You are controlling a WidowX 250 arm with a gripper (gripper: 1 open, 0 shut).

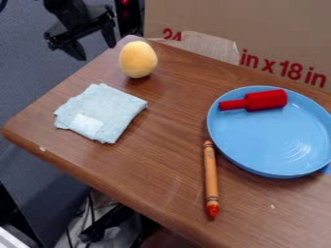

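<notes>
The black gripper [81, 39] hangs at the upper left, above and left of the table; whether its fingers are open or shut is hard to make out. A pale yellow round object [138, 59] stands at the table's back left. A folded light blue cloth [106, 108] lies at the left. A blue plate [272, 140] on the right holds a red cylindrical object with a short handle [264, 101]. An orange crayon [211, 179] lies left of the plate.
A cardboard box [246, 34] stands along the back of the wooden table [142, 174]. The middle of the table, between the cloth and the plate, is clear.
</notes>
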